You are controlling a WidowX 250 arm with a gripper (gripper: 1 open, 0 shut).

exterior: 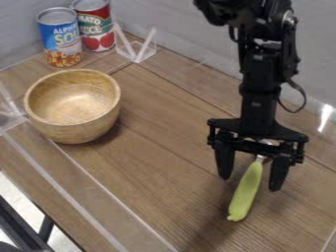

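A black gripper (pixel 251 169) on a black arm stands open in the middle right of the camera view, its two fingers pointing down on either side of the upper end of a pale green, elongated object (pixel 245 197), perhaps a toy vegetable. That object lies on the wooden table (pixel 144 167), its lower end toward the front. Whether the fingers touch it cannot be told.
A wooden bowl (pixel 73 116) sits at the left. Two cans, an Alphabet soup (pixel 61 37) and a tomato can (pixel 97 25), stand at the back left near a white wire-like piece (pixel 136 47). The middle of the table is clear.
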